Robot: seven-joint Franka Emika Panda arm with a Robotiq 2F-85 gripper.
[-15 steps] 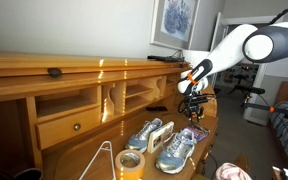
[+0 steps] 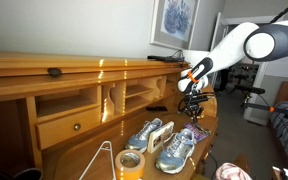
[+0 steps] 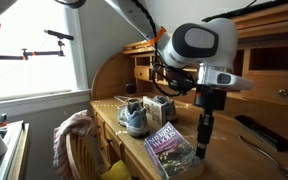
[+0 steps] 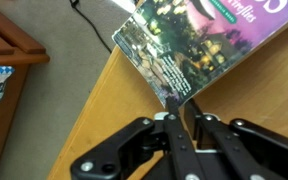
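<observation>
A book point(image 3: 174, 152) with a colourful cover lies on the desk in exterior view 2. In the wrist view the cover of the book point(image 4: 199, 45) fills the upper right, its near corner reaching down to my fingertips. My gripper has its two dark fingers close together at that corner, with only a narrow gap. Whether they are pressing on the book does not show. From exterior view 2, my gripper point(image 3: 201, 150) points down at the book's right edge. The book point(image 2: 195, 133) looks small in exterior view 1, under the arm.
Grey sneakers point(image 2: 175, 152) and a tape roll point(image 2: 130, 162) stand along the desk. A dark flat object point(image 3: 265, 133) and a spoon-like utensil point(image 3: 271, 158) lie to the right of the gripper. The desk's front edge point(image 4: 84, 120) runs close to the book.
</observation>
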